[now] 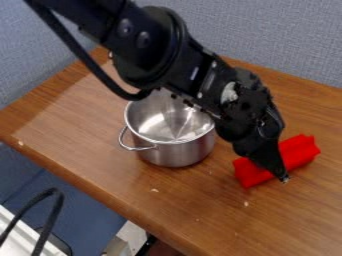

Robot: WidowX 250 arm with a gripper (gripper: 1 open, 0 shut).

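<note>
A steel pot (171, 140) with a wire handle stands on the wooden table. To its right lies a red cloth bundle (253, 172), elongated and lying diagonally. My black arm reaches in from the top left, and its gripper (278, 172) is down at the bundle, hiding part of it. The fingertips are dark and small in the view; the gripper looks shut, and I cannot make out anything held between them.
The wooden table (80, 125) is clear left of the pot and in front of the bundle. Its front-left edge drops to a blue floor with a white object and cable. A grey wall stands behind.
</note>
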